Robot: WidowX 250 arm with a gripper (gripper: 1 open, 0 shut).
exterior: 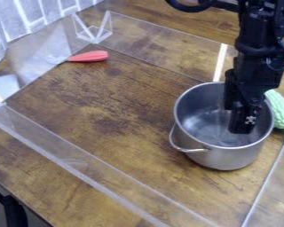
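Note:
A steel pot (209, 146) with a wire handle stands at the right of the wooden table. The black robot gripper (243, 111) hangs over the pot's right side, its lower part inside the opening. I cannot tell whether it is open or shut, or if anything is between its fingers. A pale green textured object (277, 113) lies behind the pot at the right, partly hidden.
A red elongated object (88, 57) lies at the back left. Clear plastic walls (97, 177) edge the work area. The middle and left of the table (97, 106) are otherwise bare wood.

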